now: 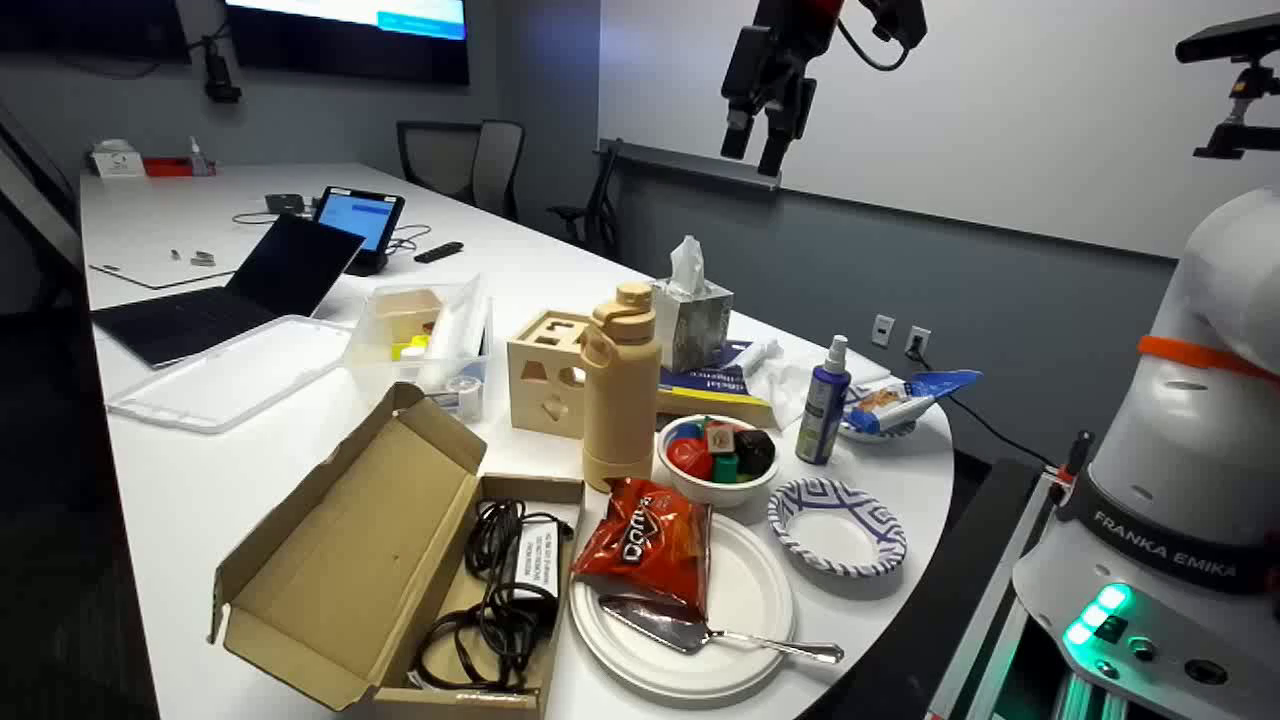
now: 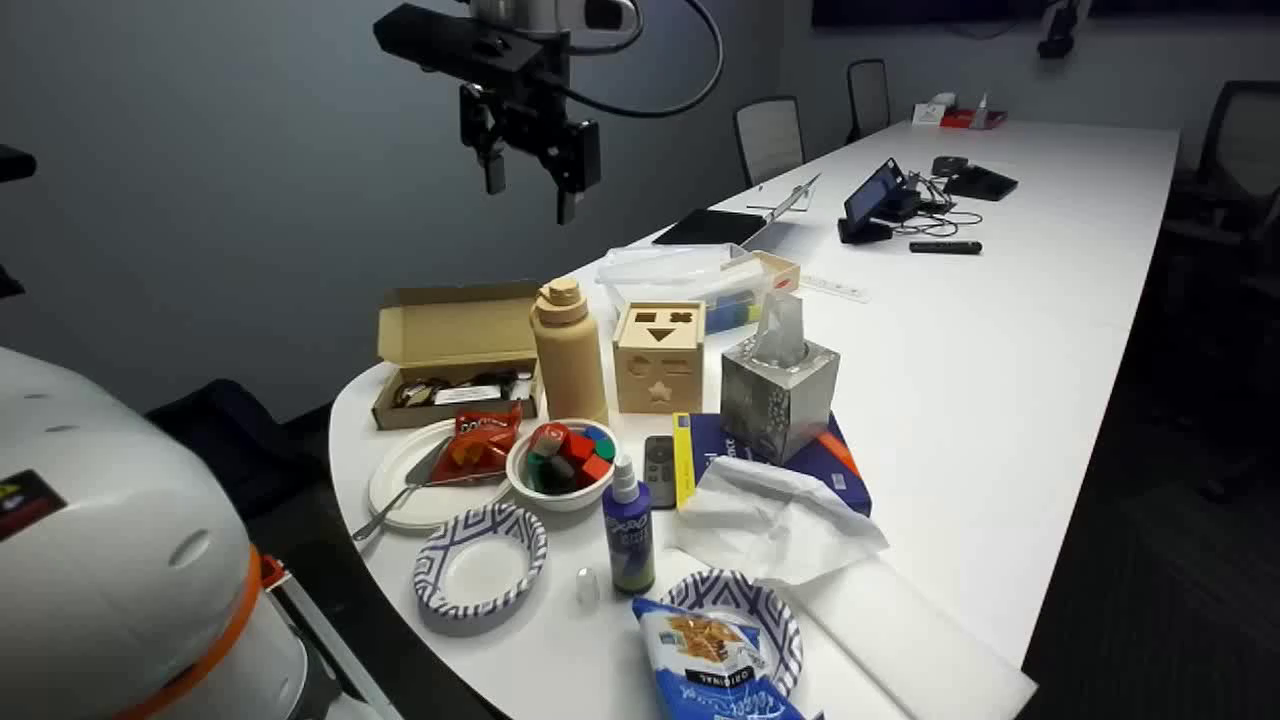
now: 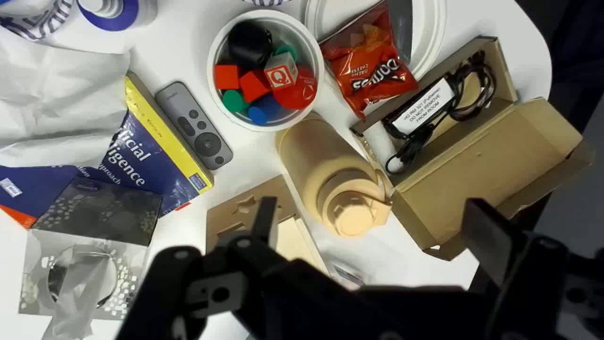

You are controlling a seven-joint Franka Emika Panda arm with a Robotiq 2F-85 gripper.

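High over the table, my gripper (image 1: pixel 752 146) stands open with nothing between its fingers. In the second exterior view the same gripper (image 2: pixel 529 198) hangs above the level of everything on the table. From the wrist, a tan bottle (image 3: pixel 331 170) with its cap up appears below and ahead of the fingers. A white bowl (image 3: pixel 213 105) of colored blocks sits beside it. The red Doritos bag (image 1: pixel 648 540) lies on a white plate (image 1: pixel 768 588) along with a metal cake server (image 1: pixel 672 626). A wooden shape-sorter box (image 2: pixel 660 360) stands by the bottle, partly hidden by my gripper in the wrist view.
An open cardboard box (image 1: pixel 348 540) holds black cables. Close by are a tissue box (image 2: pixel 780 396) on a blue book (image 3: pixel 147 147), a gray remote (image 3: pixel 194 124), a spray bottle (image 2: pixel 629 528), an empty patterned bowl (image 2: pixel 480 564) and a blue snack bag (image 2: pixel 708 660). The far table has free room.
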